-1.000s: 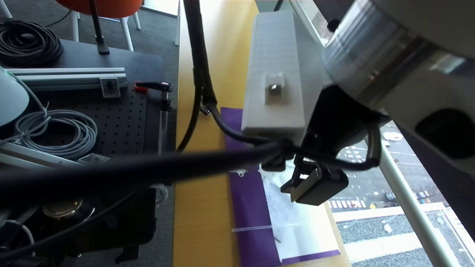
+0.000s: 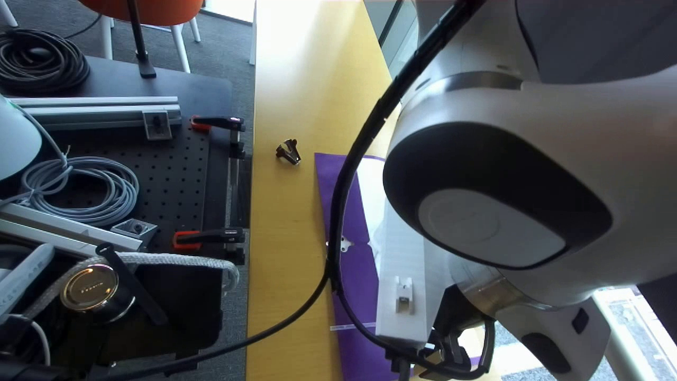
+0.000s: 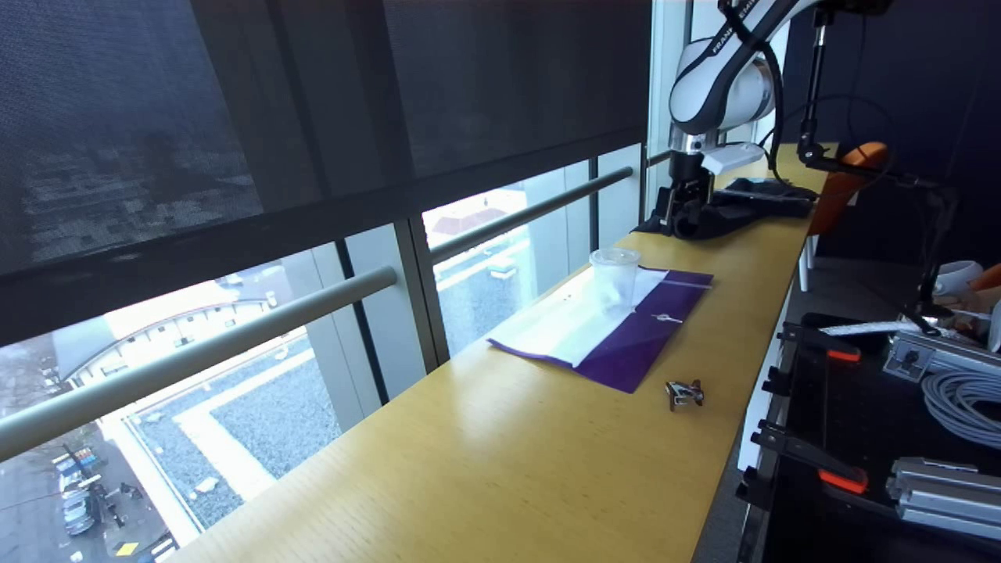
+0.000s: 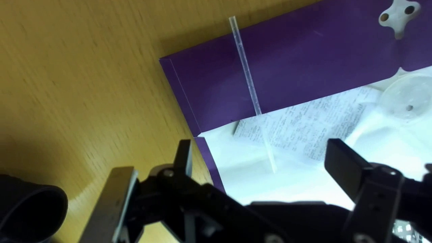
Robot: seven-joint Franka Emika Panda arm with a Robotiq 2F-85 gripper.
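Note:
My gripper is open, its fingers spread wide with nothing between them. Below it in the wrist view lies the corner of a purple folder (image 4: 316,56) with white paper in it. A thin clear rod (image 4: 247,79) lies across the purple flap and onto the paper, its lower end lying in the gap between the fingers as seen from above. At the right edge shows a round translucent cup (image 4: 409,97). In exterior view 2 this clear cup (image 3: 615,275) stands upright on the folder. Exterior view 1 shows the gripper partly hidden by the arm and cable.
A metal staple remover (image 2: 289,152) lies on bare wood beside the folder. A black cylindrical object (image 4: 34,208) with a round opening sits at the wrist view's lower left. Dark cloth (image 3: 765,202) lies behind the gripper. The table's foreground (image 3: 450,469) is clear.
In exterior view 1 the arm has shifted toward the bottom of the picture, to the folder's near end. Its cable has swung away, uncovering the staple remover.

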